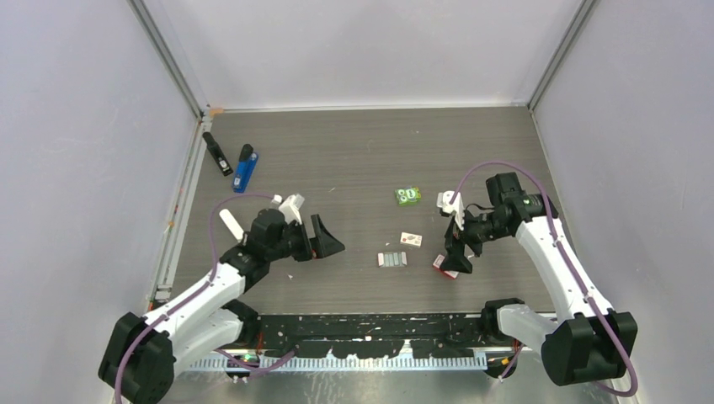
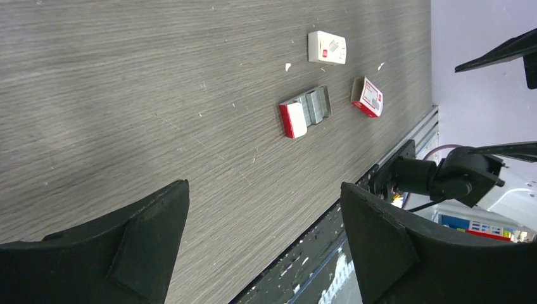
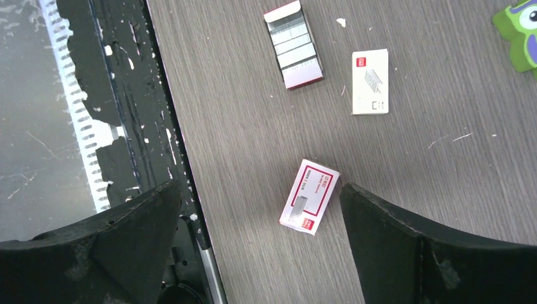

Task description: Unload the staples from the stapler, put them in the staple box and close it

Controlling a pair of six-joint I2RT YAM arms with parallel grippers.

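Note:
A blue stapler (image 1: 245, 171) with a black end lies at the back left of the table, with a slim black thing (image 1: 217, 154) just left of it. My left gripper is open above bare table, left of the middle and well away from the stapler. On the right, my right gripper stands open over a red-and-white staple box (image 3: 310, 196), which shows near its right finger and is not held. An open box (image 1: 392, 259) with grey rows of staples lies at the middle front.
A white staple box (image 1: 411, 240) and a green toy (image 1: 408, 196) lie behind the open box. A white, slim thing (image 1: 231, 224) rests beside my left arm. The back middle of the table is clear.

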